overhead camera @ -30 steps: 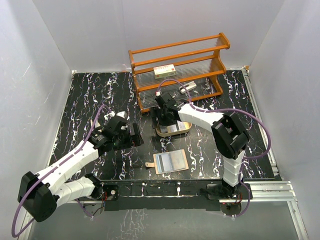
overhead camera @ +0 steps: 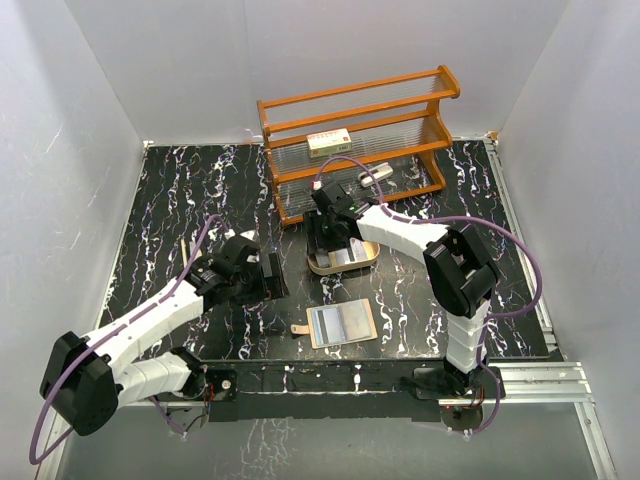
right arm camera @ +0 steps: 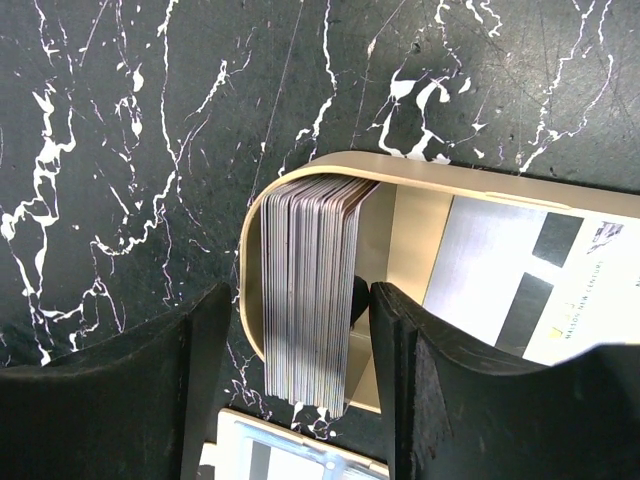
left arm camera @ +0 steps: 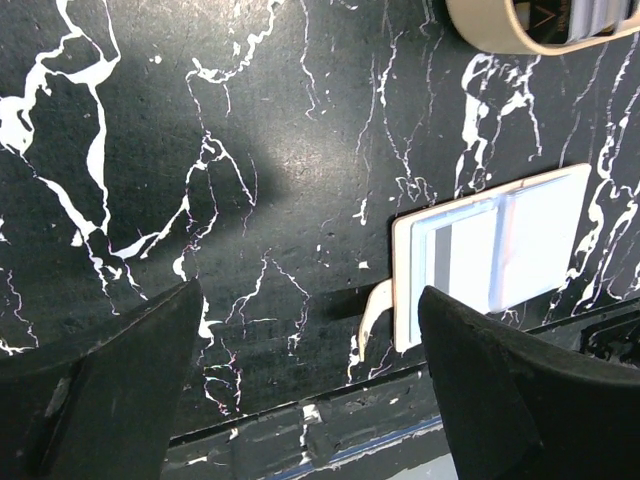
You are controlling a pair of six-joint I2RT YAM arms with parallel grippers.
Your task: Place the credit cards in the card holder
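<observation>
A beige oval tray point(right arm camera: 470, 185) holds a thick stack of cards point(right arm camera: 308, 290) standing on edge at its left end, with flat white cards point(right arm camera: 480, 260) beside it. My right gripper is over that stack, part open, its fingertips either side of it; contact is unclear. The card holder point(left arm camera: 540, 235), a flat case with a clear sleeve and a small tab, lies in front of the tray. My left gripper hangs open over bare tabletop to the holder's left, with nothing between its fingers.
A wooden rack point(overhead camera: 355, 85) with a white box point(overhead camera: 328, 142) and a small white object point(overhead camera: 375, 175) stands at the back. The black marble table point(overhead camera: 450, 330) is clear at front right. Walls enclose the sides.
The left arm has shifted slightly. My right gripper and the tray beneath it have moved very slightly in the top view.
</observation>
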